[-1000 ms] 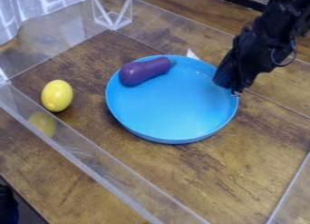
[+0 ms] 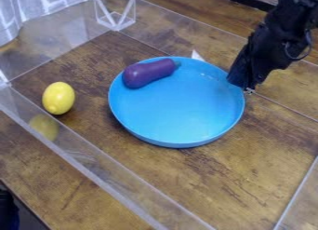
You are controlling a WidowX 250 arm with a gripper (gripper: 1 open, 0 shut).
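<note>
A blue plate (image 2: 177,111) lies on the wooden surface, with a purple eggplant (image 2: 149,72) on its upper left part. A yellow egg-shaped object (image 2: 59,98) sits to the left of the plate. My black gripper (image 2: 243,82) is at the plate's upper right edge, reaching down from the top right; its fingers are dark and small here, so their spread is unclear.
Clear plastic walls (image 2: 125,178) border the wooden area, along the lower left and near the top. A small white piece shows behind the plate. The wood below and right of the plate is clear.
My gripper has shifted slightly to the right along the plate's edge. The plate, eggplant and yellow object look unmoved.
</note>
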